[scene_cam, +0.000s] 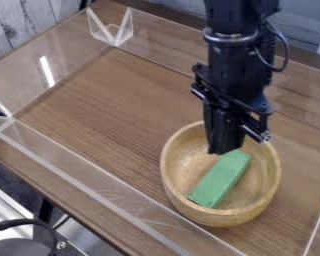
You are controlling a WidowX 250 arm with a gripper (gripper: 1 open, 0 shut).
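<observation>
A tan round bowl [180, 163] sits on the wooden table at the lower right, with a green rectangular block [220, 180] lying inside it. My black gripper [227, 140] points down over the back of the bowl, its fingertips near the bowl's back edge and just above the block's upper end. It looks shut, and nothing shows between its fingers.
The wooden table [96, 120] is clear to the left of the bowl. A small clear V-shaped piece [111, 28] stands at the back left. A clear strip runs along the front left edge, with dark cables beyond it.
</observation>
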